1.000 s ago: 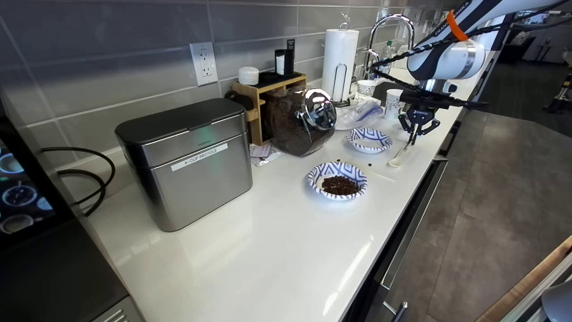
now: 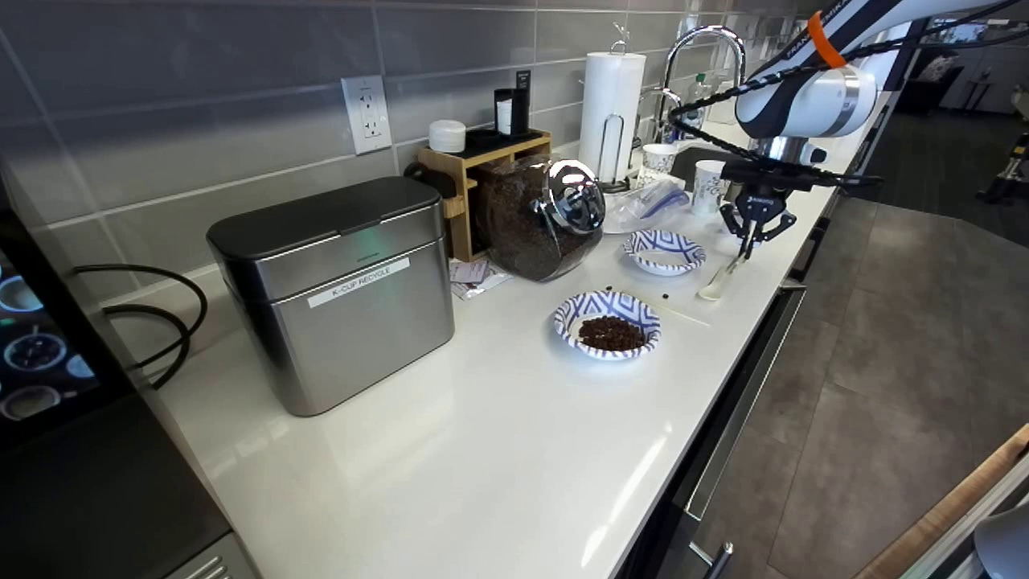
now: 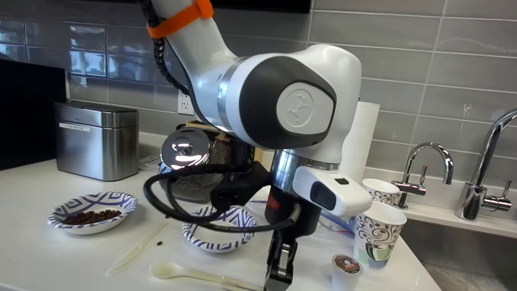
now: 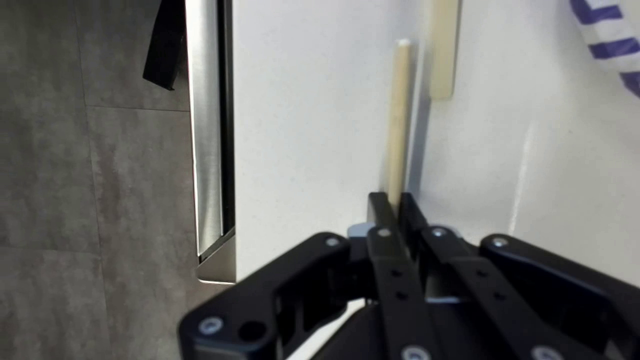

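My gripper is shut on a thin, pale stick (image 4: 399, 108), which juts out beyond the fingertips in the wrist view. Close beside the stick lies the end of a pale spoon's handle (image 4: 444, 54), apart from the fingers. Exterior view 2 shows that spoon (image 3: 167, 269) lying on the counter, bowl to the left, with the stick (image 3: 240, 284) near its handle end. The gripper stands low over the counter in exterior view 1. Whether the stick touches the counter, I cannot tell.
An empty patterned bowl (image 3: 223, 240) sits behind the spoon; another bowl (image 2: 609, 307) holds dark beans. A pale utensil (image 3: 138, 249) lies between them. A paper cup (image 3: 379, 233) and small coffee pod (image 3: 346, 271) stand right of the gripper. The counter's front edge is near.
In exterior view 1, my gripper has shifted slightly to the right, away from the spoon's bowl end. The spoon and the patterned bowls look unmoved.
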